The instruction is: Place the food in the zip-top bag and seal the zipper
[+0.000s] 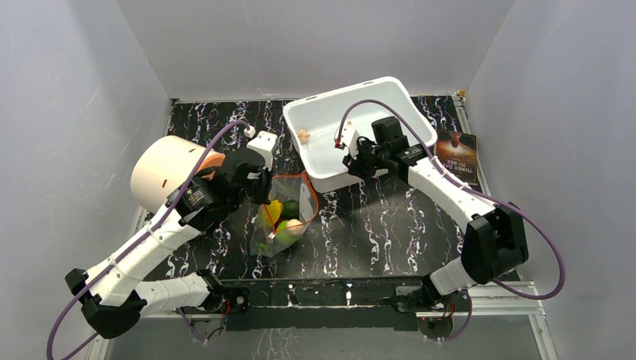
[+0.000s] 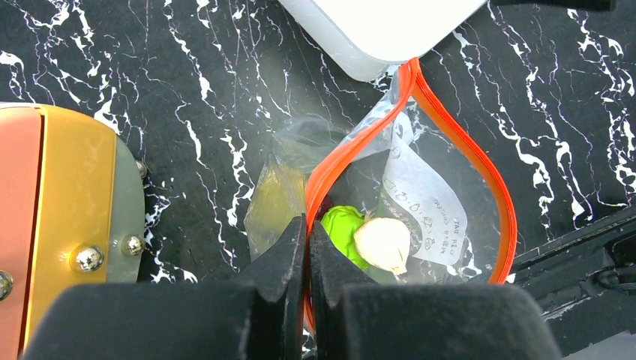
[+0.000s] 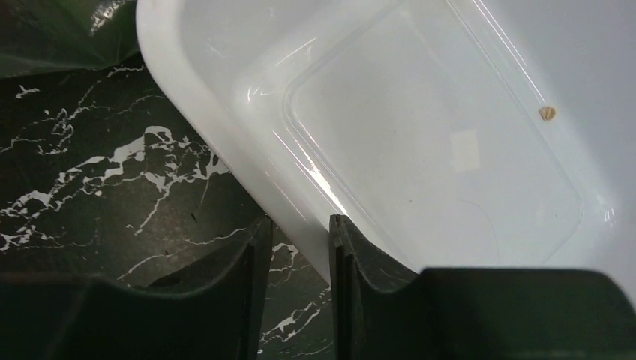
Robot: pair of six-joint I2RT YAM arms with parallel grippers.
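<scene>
The clear zip top bag (image 1: 259,241) with its orange zipper rim (image 2: 478,159) stands open, holding yellow, green and pale food. In the left wrist view, a green piece (image 2: 345,234) and a pale bulb (image 2: 384,244) show inside it. My left gripper is shut on the bag's orange rim, which runs between its fingertips. My right gripper is open, its fingers on either side of the white tub's rim (image 3: 238,171); whether they touch it I cannot tell. A pale bulb-like piece (image 1: 303,136) lies in the tub's left part.
The white tub (image 1: 360,92) stands slanted behind the bag, its near corner close to the bag's rim. A cream cylinder (image 1: 156,174) lies at left. A dark book (image 1: 457,159) is at right. The front right of the black marbled table (image 1: 375,240) is clear.
</scene>
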